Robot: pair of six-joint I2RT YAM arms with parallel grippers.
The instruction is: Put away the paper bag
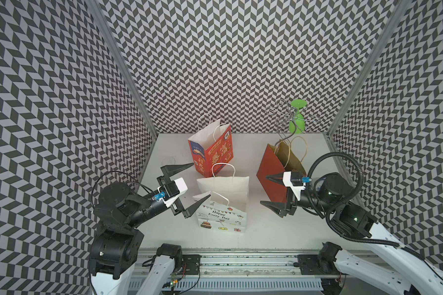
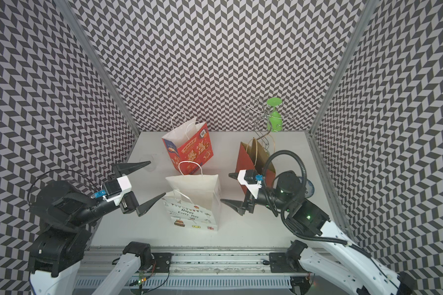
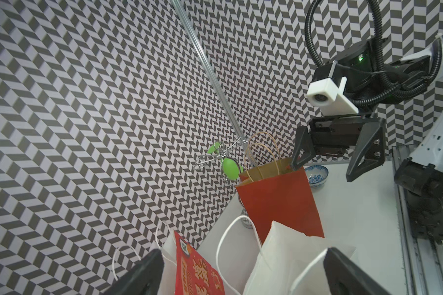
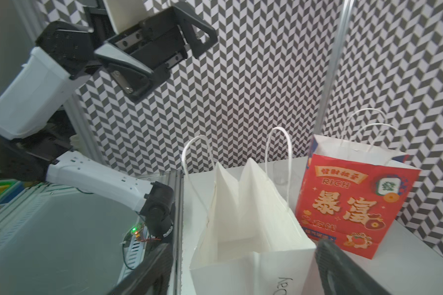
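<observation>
A white paper bag (image 1: 222,212) printed "Happy Every Day" stands open at the front middle of the table, its two white handles raised. At its left, my left gripper (image 1: 201,181) is open, fingers apart and nothing between them; in the left wrist view the bag's white wall (image 3: 285,255) shows beyond the fingertips. To the bag's right is my right gripper (image 1: 264,190), also open and empty, above the front part of a dark red bag. In the right wrist view, the white bag's opening (image 4: 241,245) faces me between the blurred fingers.
A red bag with gold lettering (image 1: 216,150) stands behind the white one. The dark red bag (image 1: 270,172) with brown inside is at the right. Behind it rise a metal rack (image 1: 283,118) and a green object (image 1: 297,120). A blue-patterned bowl (image 3: 316,174) sits at the right.
</observation>
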